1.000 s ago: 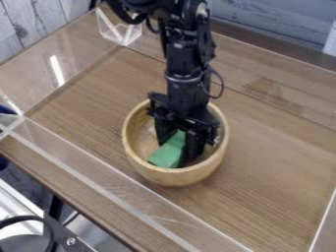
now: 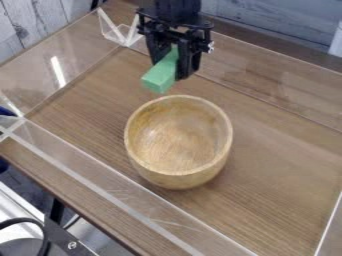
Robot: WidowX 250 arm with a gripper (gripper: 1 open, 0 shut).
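Observation:
A green block (image 2: pixel 162 72) hangs above and behind the wooden bowl, held by my black gripper (image 2: pixel 167 62), which is shut on it. The round light-wood bowl (image 2: pixel 178 163) stands empty on the wooden table (image 2: pixel 267 200), in the middle of the camera view.
A clear plastic item (image 2: pixel 123 26) sits at the back left, beside the arm. Clear strips run along the left side of the table, and black cables (image 2: pixel 40 235) lie at the lower left corner. The table right of the bowl is clear.
The gripper and green block have risen out of the bowl and moved back, leaving the bowl empty.

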